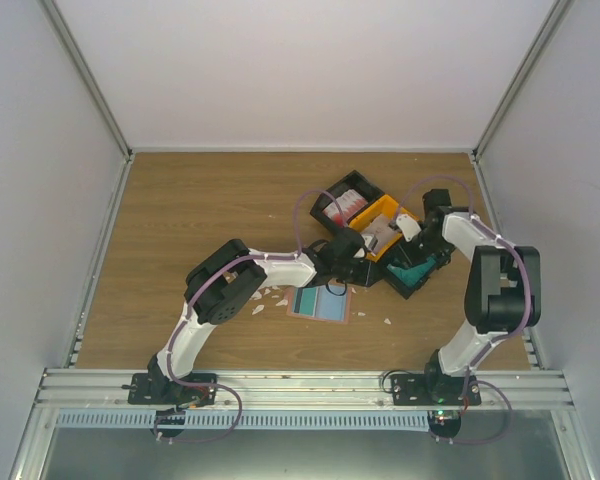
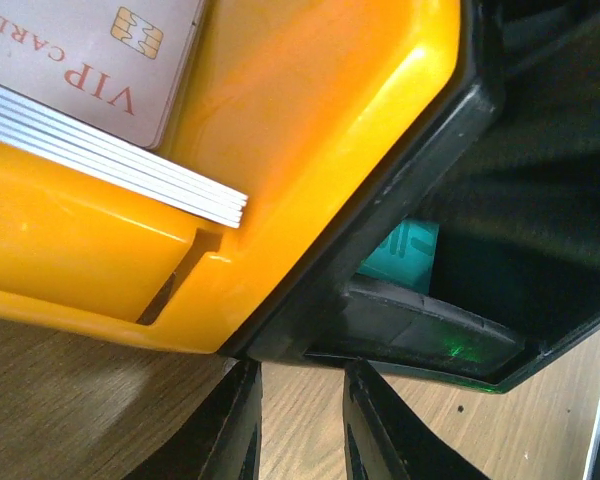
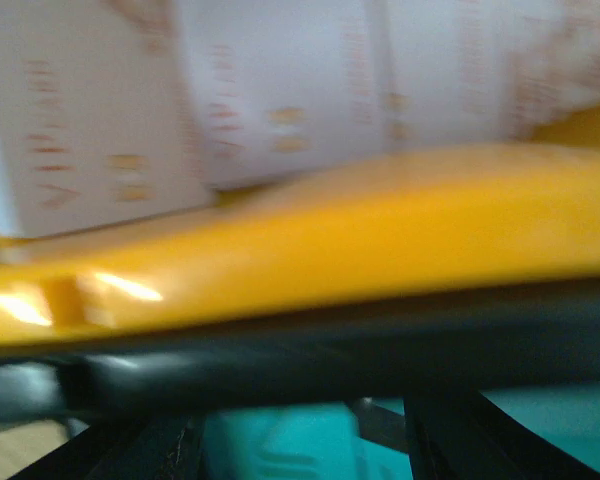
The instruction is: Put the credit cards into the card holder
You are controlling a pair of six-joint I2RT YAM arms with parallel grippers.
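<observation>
Three bins stand side by side: a black bin [image 1: 356, 179] with red-and-white cards, a yellow bin [image 1: 404, 212] with white VIP cards [image 2: 90, 68], and a black bin [image 1: 407, 292] with teal cards [image 1: 413, 272]. My left gripper is at the corner where the yellow and nearer black bins meet, just in front of their adjoining walls. In the right wrist view, the fingers of my right gripper stand apart over the teal cards [image 3: 285, 445], beside the dark wall; no card is clearly held between them.
A flat piece with teal and light-blue panels [image 1: 320, 303] lies in front of the left arm. Small pale scraps [image 1: 258, 309] are scattered near it. The wooden table's left and back parts are clear. The right wrist view is blurred.
</observation>
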